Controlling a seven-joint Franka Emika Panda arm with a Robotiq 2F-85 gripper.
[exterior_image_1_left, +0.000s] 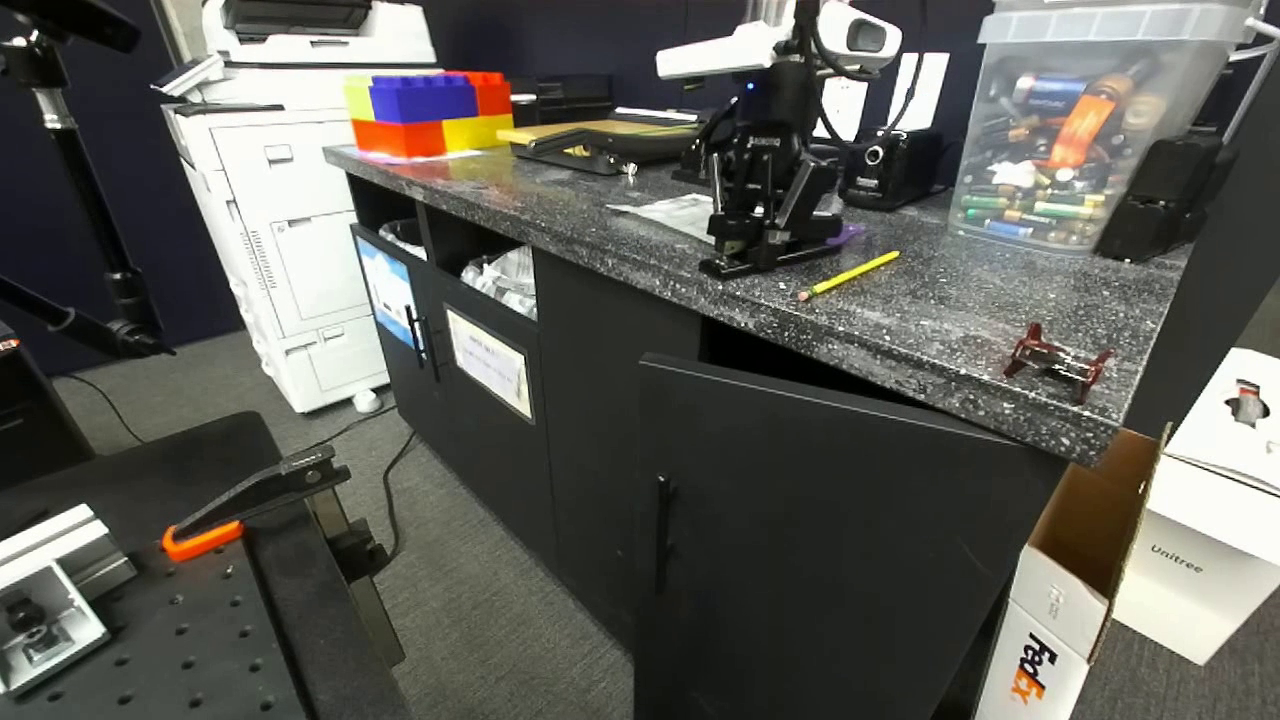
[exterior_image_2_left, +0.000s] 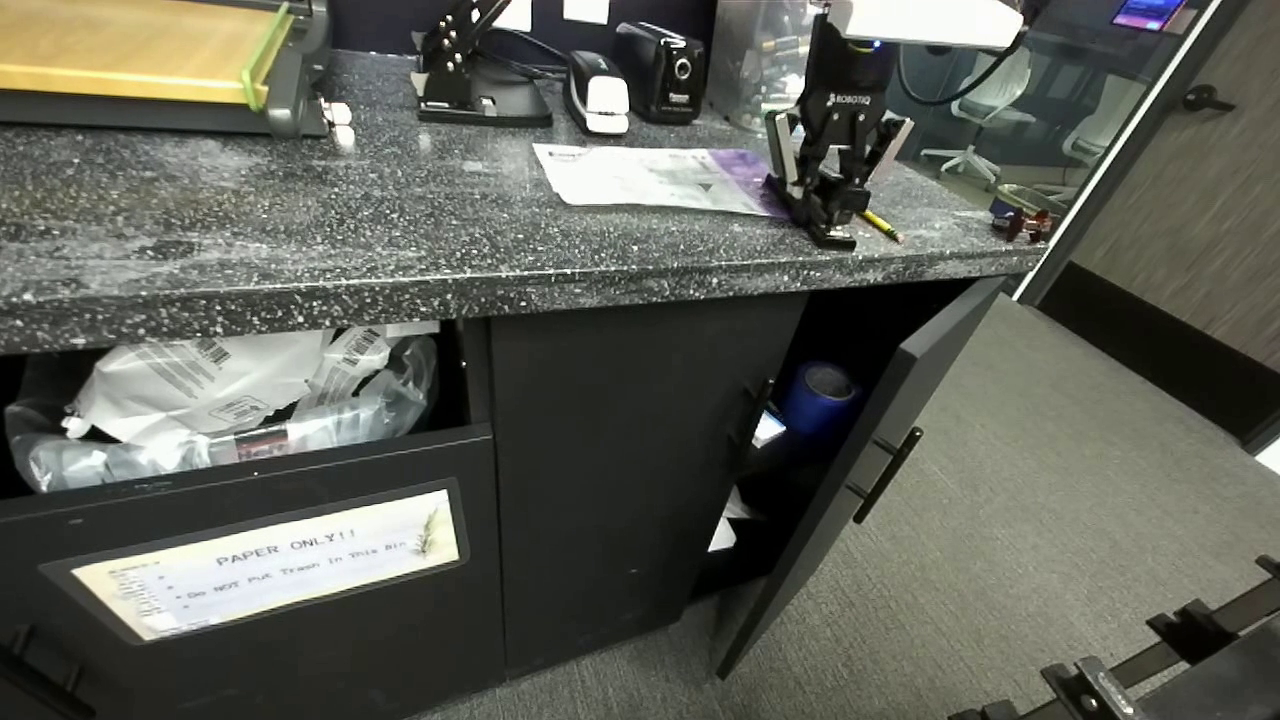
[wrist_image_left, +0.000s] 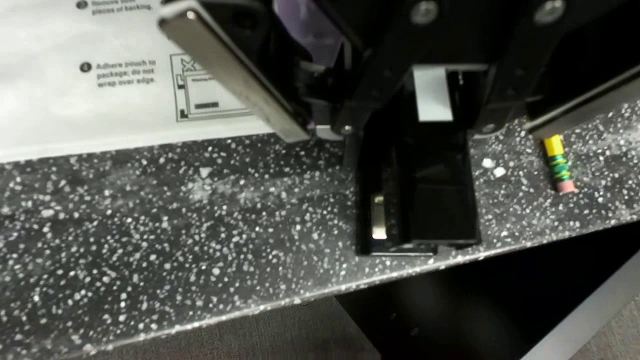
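My gripper is shut on a long black object (wrist_image_left: 444, 207), which looks like a stapler: a small metal plate shows near its end and a pale patch on its top. In exterior view 1 the gripper (exterior_image_1_left: 769, 228) is low over the speckled counter, near its front edge. From exterior view 2 the held black object (exterior_image_2_left: 830, 240) appears at or just above the counter; contact cannot be told. A white printed pouch (exterior_image_2_left: 660, 178) with a purple end lies flat beside and partly behind the gripper. A yellow pencil (exterior_image_1_left: 849, 275) lies close by.
The cabinet door (exterior_image_1_left: 828, 540) below stands ajar. On the counter are a white-and-black stapler (exterior_image_2_left: 597, 92), a black pencil sharpener (exterior_image_2_left: 661, 72), a clear bin (exterior_image_1_left: 1056, 132) of batteries and a dark red frame (exterior_image_1_left: 1059, 361). Counter left of the pouch holds a paper trimmer and large toy bricks.
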